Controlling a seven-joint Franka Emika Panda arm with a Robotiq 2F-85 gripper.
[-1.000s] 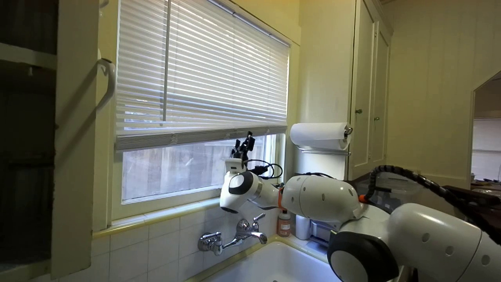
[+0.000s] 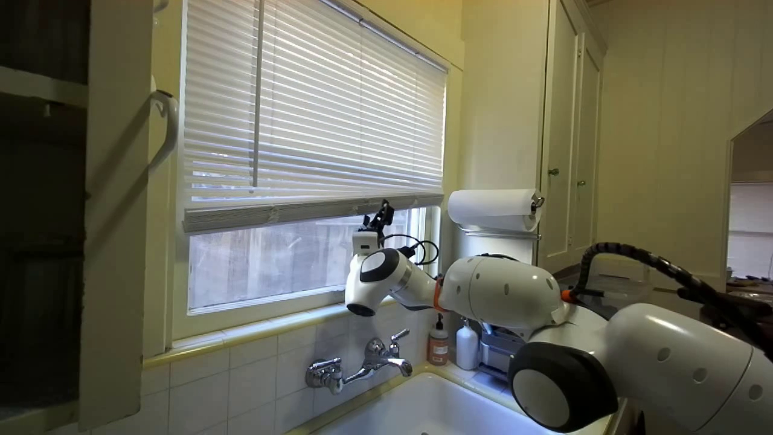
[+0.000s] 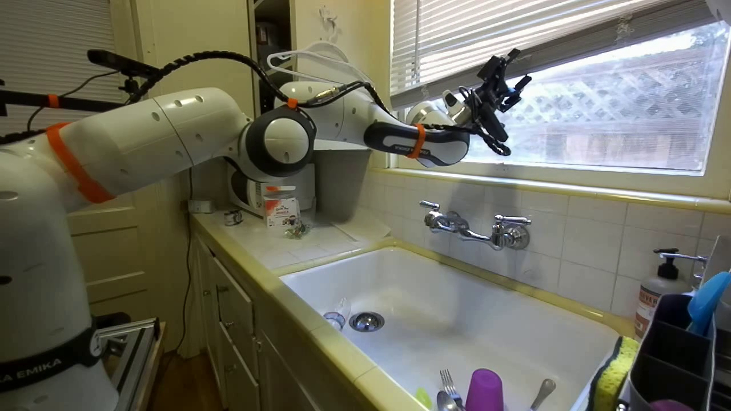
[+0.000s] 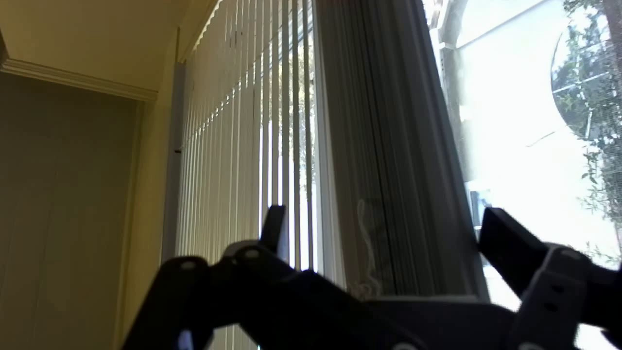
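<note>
White slatted blinds [image 2: 319,109] cover the upper part of the window, and their thick bottom rail [image 2: 290,211] hangs above the lower pane. My gripper [image 3: 522,68] points upward at the rail, in front of the window. In the wrist view the gripper stands open, one dark finger [image 4: 272,228] on the left over the slats and the other finger [image 4: 508,245] on the right by the bare pane. The stacked bottom slats and rail [image 4: 402,146] appear between these fingers. Whether either finger touches the rail, I cannot tell.
Below the window are a wall faucet [image 3: 480,233] and a white sink [image 3: 425,294] with a purple cup [image 3: 485,390] and cutlery. A paper towel roll [image 2: 493,209] hangs to the right of the window. An open cabinet door [image 2: 116,217] stands at left.
The gripper and forearm have risen slightly and shifted a little right in exterior view 1. The left end of the blinds' rail has moved slightly rightward.
</note>
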